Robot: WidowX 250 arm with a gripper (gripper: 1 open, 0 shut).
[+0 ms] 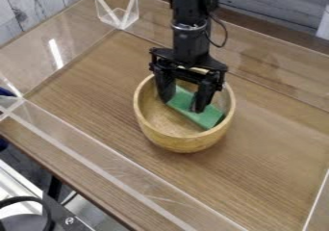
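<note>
A round wooden bowl (pixel 176 138) sits on the wooden table, with a green block (pixel 193 115) lying tilted inside it. The black gripper (pixel 183 92) hangs over the bowl with its fingers around the upper part of the block, partly hiding it. Whether the fingers touch the block or how far apart they stand is hard to tell.
A clear container (pixel 117 13) stands at the back left. Black cables or parts (pixel 29 216) lie at the bottom left. The table (pixel 77 110) is otherwise clear on both sides.
</note>
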